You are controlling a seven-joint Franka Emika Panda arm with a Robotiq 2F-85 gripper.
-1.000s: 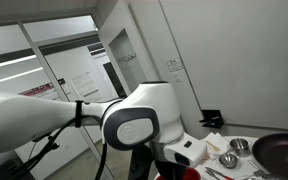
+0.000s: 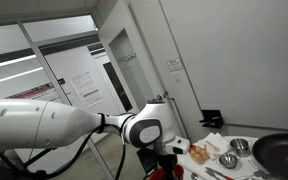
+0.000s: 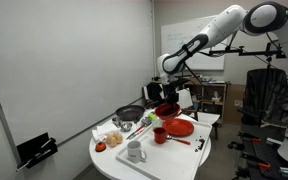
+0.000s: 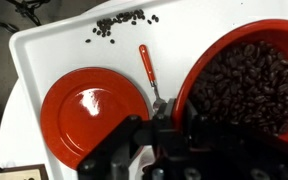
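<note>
A red bowl (image 4: pixel 203 70) full of dark coffee beans (image 4: pixel 249 85) fills the right of the wrist view. My gripper is shut on the bowl's near rim. In exterior view 2 the red bowl (image 3: pixel 168 111) appears held above the tray, beside a red plate (image 3: pixel 180 128). From the wrist, the red plate (image 4: pixel 92 112) lies empty to the left of the bowl. A spoon with a red handle (image 4: pixel 147 63) lies between them. Several loose beans (image 4: pixel 119 24) are scattered near the tray's edge. Exterior view 1 shows only a little of the bowl, below the gripper.
The white tray (image 3: pixel 171 165) has free room at its front. A red mug (image 3: pixel 160 135) and a white mug (image 3: pixel 136 152) stand at its left. A dark pan (image 2: pixel 282 155) and metal bowls (image 2: pixel 239 146) are also on the table.
The arm and gripper have drawn away from the exterior view 1 camera and look smaller.
</note>
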